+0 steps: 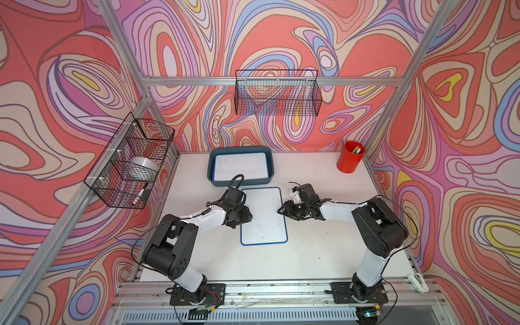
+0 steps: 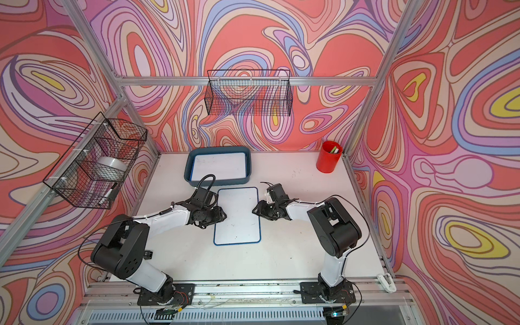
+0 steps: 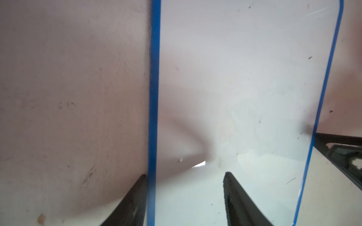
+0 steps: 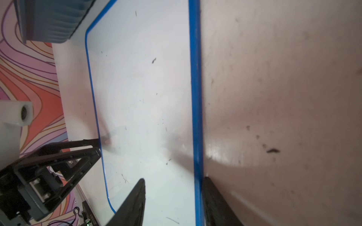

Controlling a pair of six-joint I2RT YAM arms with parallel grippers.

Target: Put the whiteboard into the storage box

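A white whiteboard [image 1: 262, 222] with blue edging lies flat on the table between my arms. My left gripper is part open at its left edge, one finger against the blue rim and the other over the white face. My right gripper stands open astride the opposite edge, one finger at the rim. Behind the board is the dark teal storage box [image 1: 241, 181], with a white panel [image 1: 239, 165] inside it.
A red bucket [image 1: 349, 162] with items in it stands at the back right. Wire baskets [image 1: 277, 97] hang on the back and left frame. The table's front and sides are largely clear.
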